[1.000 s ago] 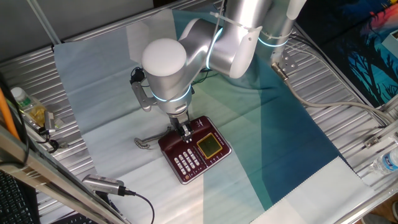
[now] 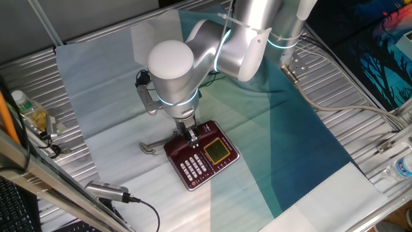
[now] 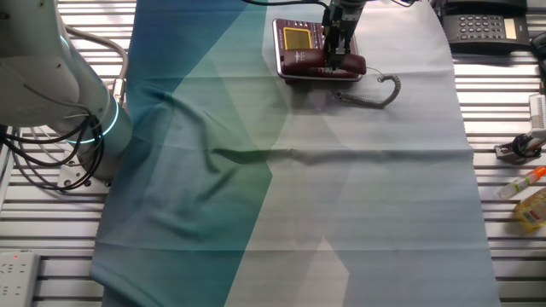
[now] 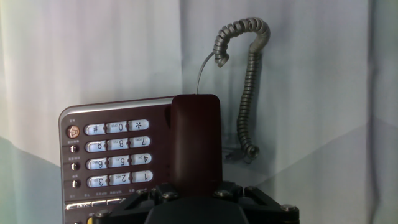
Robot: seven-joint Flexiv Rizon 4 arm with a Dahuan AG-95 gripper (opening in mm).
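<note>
A dark red desk phone (image 2: 203,169) with a yellow-rimmed screen (image 2: 217,151) and white keys lies on the cloth. Its handset (image 3: 303,61) rests along one side of the base, and a coiled grey cord (image 4: 250,93) loops out from the handset's end. Over the handset's middle, my gripper (image 2: 192,138) points down, its fingers at or around it in exterior view 2. From the wrist, the handset (image 4: 196,140) runs down behind the gripper's dark body, which hides the fingertips. Whether the fingers are closed on the handset cannot be made out.
Wide areas of the blue, green and grey cloth (image 3: 281,205) are bare. A black phone (image 3: 486,30) sits off the cloth at the far right of exterior view 2. A metallic cylindrical device with a cable (image 2: 108,191) is at the cloth's lower left edge.
</note>
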